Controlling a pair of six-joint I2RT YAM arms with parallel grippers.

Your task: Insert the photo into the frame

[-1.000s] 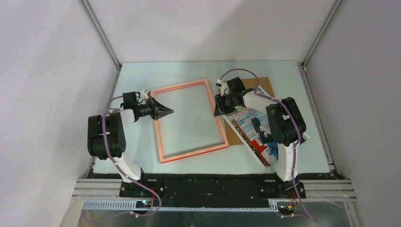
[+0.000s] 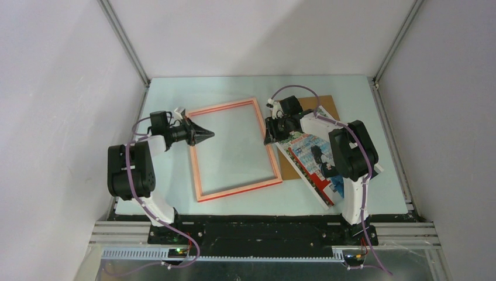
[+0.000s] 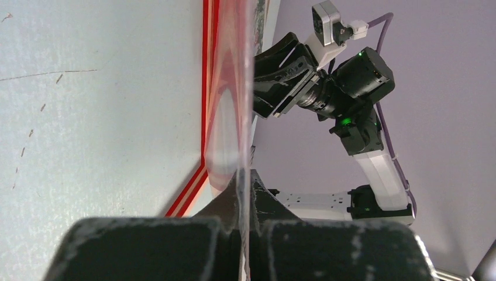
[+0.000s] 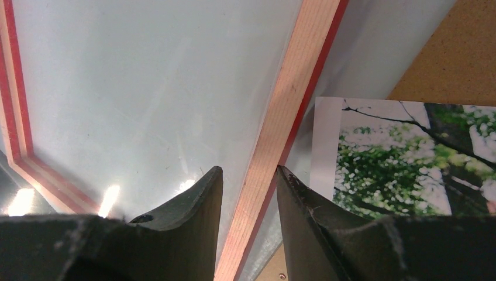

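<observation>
The pale wooden frame (image 2: 194, 167) lies mid-table, a clear sheet (image 2: 231, 146) inside its border. My left gripper is over the frame's left side, shut, with the edge of a clear, thin sheet running up from between its fingers in the left wrist view. My right gripper is at the frame's right side, its fingers parted either side of the red-edged wooden bar (image 4: 292, 88); whether they touch it is unclear. The printed photos (image 2: 310, 167) lie right of the frame, partly under the right arm; a leafy print (image 4: 398, 164) shows beside the bar.
A brown board (image 2: 316, 102) lies beneath the prints at the right. Bare table (image 2: 199, 88) shows behind and in front of the frame. White walls border the table at back and sides.
Very little differs: the left arm has shifted very slightly, and the right arm appears still.
</observation>
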